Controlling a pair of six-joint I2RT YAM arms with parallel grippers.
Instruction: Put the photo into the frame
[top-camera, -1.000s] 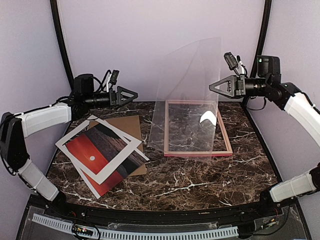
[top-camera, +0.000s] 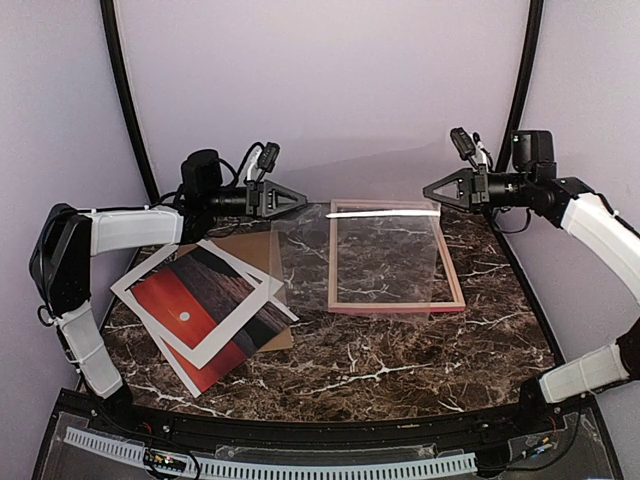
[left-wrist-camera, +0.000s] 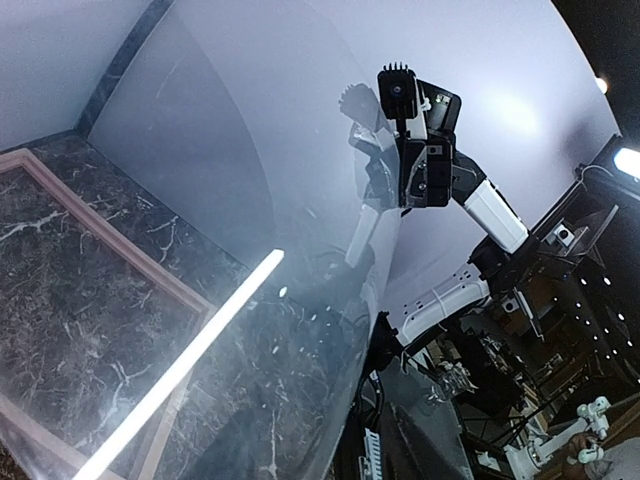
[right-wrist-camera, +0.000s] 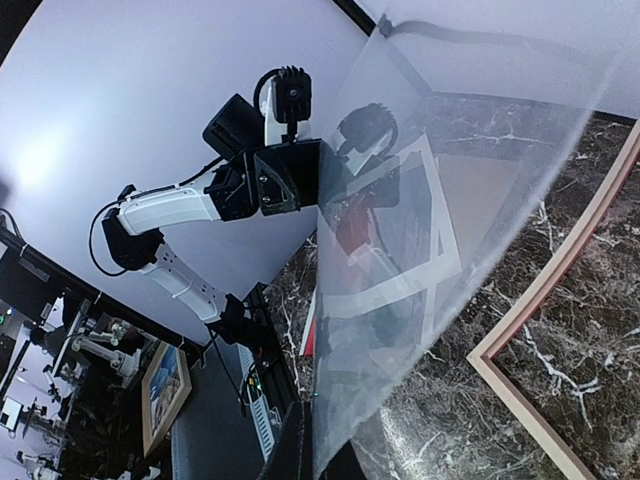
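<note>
A clear sheet (top-camera: 380, 260) hangs over the pink wooden frame (top-camera: 446, 265), a white glare streak along it. My right gripper (top-camera: 433, 193) is shut on its upper right edge; in the right wrist view the sheet runs up from the fingers. My left gripper (top-camera: 298, 199) is at the sheet's upper left; I cannot tell if its fingers grip it. A photo with a red sunset lies under a white mat (top-camera: 201, 356) at left on a brown board (top-camera: 270, 338).
The dark marble table (top-camera: 380, 370) is clear in front of the frame. Walls enclose the back and sides.
My left gripper has moved right to the sheet's edge. My right gripper has come down, and the sheet has lowered from upright toward the frame.
</note>
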